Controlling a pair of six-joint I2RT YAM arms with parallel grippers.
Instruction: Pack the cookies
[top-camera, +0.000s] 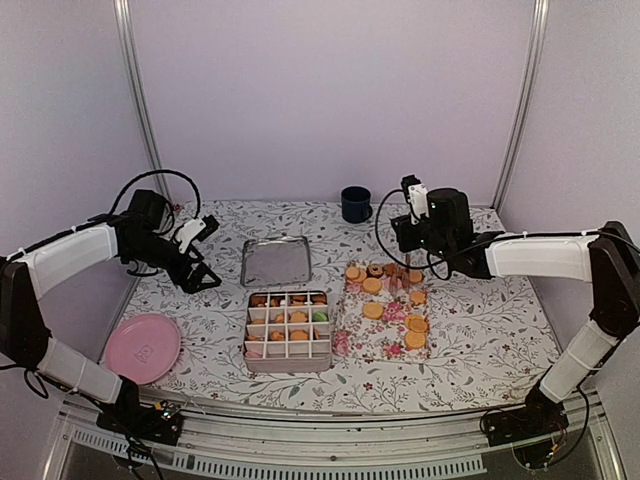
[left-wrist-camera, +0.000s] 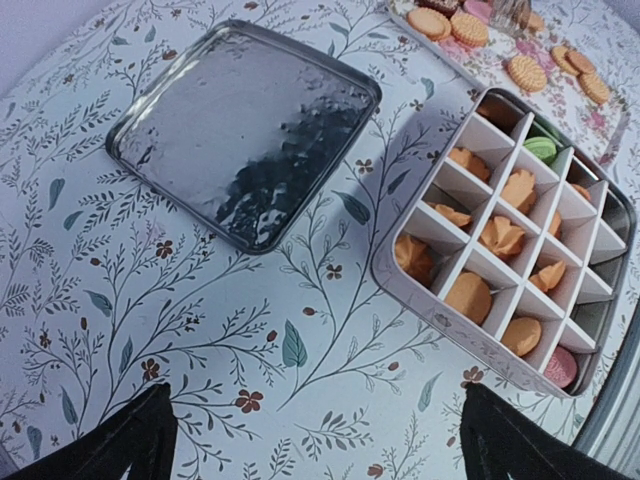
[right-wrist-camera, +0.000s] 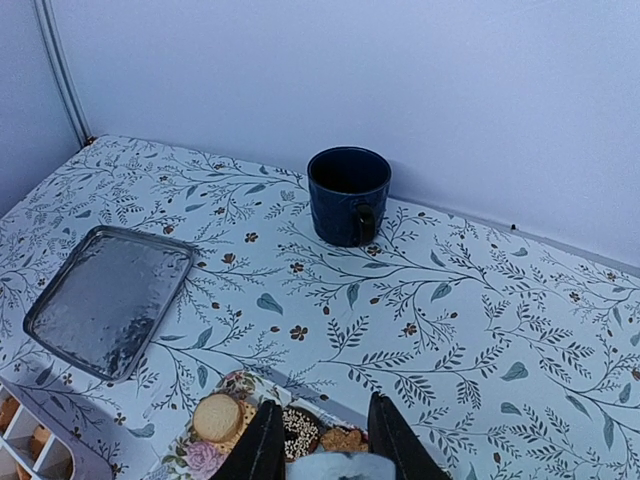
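A compartment box (top-camera: 288, 365) holds cookies in many of its cells, including a green one (left-wrist-camera: 541, 149). To its right, a flowered mat (top-camera: 375, 345) carries several round cookies (top-camera: 372, 310). My right gripper, above the mat's far part, is shut on a pale tool (right-wrist-camera: 340, 465) with a rounded end. Two slim, tong-like prongs hang below it in the top view. Whether they grip a cookie, I cannot tell. My left gripper stands open and empty, over bare table to the left of the box.
An empty metal tray (top-camera: 277, 263) lies behind the box. A dark blue mug (top-camera: 355, 205) stands near the back wall. At the front left is a pink plate (top-camera: 143, 348). Bare cloth separates the plate from the box.
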